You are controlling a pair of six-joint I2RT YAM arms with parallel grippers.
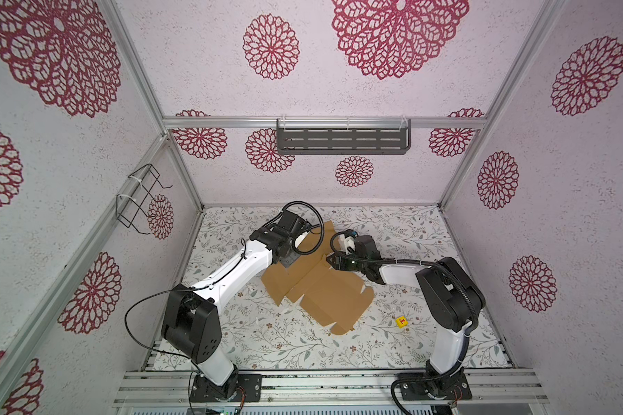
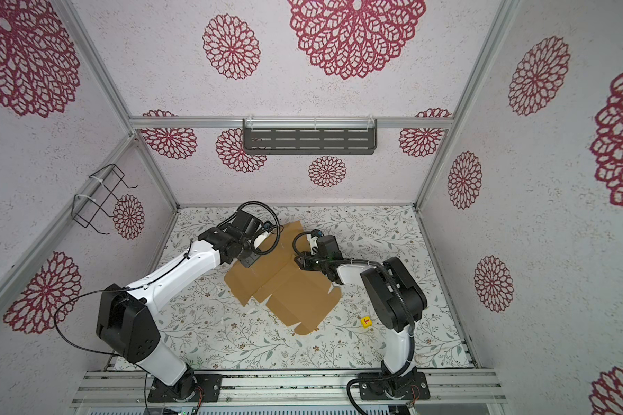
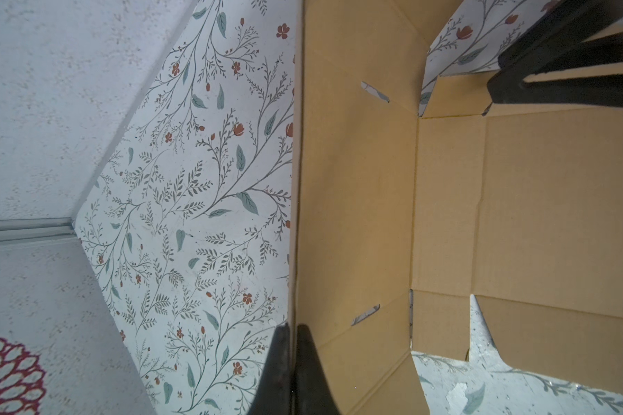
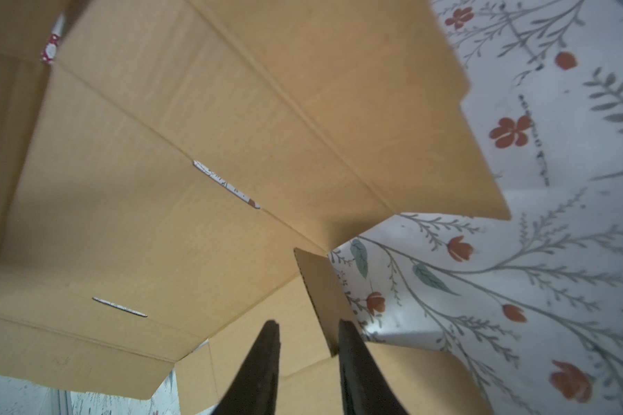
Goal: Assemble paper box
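A brown cardboard box blank [image 1: 335, 294] lies part unfolded at the middle of the table. One wide panel [image 3: 356, 207] of it is raised at a slant, with two narrow slots showing. My left gripper is shut on the thin edge of that panel. My right gripper stands part open over the cardboard crease. A small upturned flap [image 4: 324, 294] ends close to its right-hand finger, and I see no grip on it. In the left wrist view the dark fingers [image 3: 574, 90] of the right gripper show near another small flap [image 3: 458, 95].
A small yellow block [image 1: 401, 321] rests on the table at the right front. A grey rack [image 1: 343, 141] hangs on the back wall and a black wire basket [image 1: 138, 197] on the left wall. The patterned table is clear around the cardboard but for the small yellow block.
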